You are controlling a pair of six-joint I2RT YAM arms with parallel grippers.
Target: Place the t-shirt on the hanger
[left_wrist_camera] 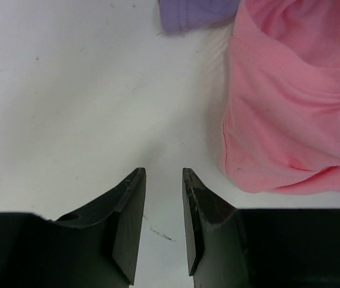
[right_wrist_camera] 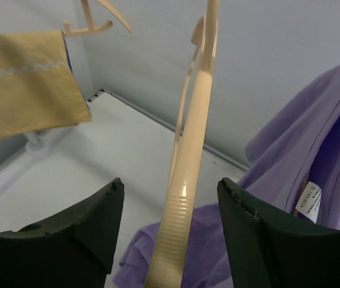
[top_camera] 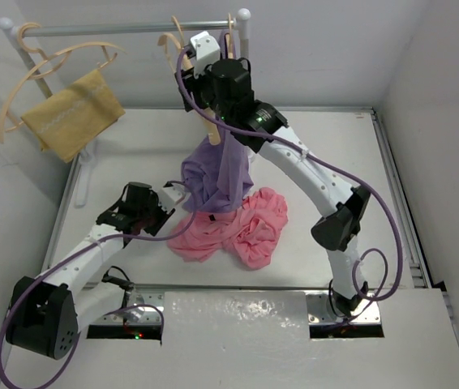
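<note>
A crumpled pink t-shirt [top_camera: 250, 231] lies on the table, its edge to the right of my left gripper. That gripper is part open, low over the bare table and apart from the cloth. Up at the rail, my right gripper [top_camera: 189, 85] is at an empty wooden hanger [right_wrist_camera: 185, 174]. In the right wrist view the hanger's arm runs between the parted fingers of my right gripper, with gaps on both sides. Part of the hanger is hidden behind the right arm in the top view.
A purple garment [top_camera: 213, 174] hangs from another hanger at the right of the rail [top_camera: 132, 27] and drapes down to the pink shirt. At the left, a yellow cloth [top_camera: 75, 113] hangs on a hanger. The table's right side is clear.
</note>
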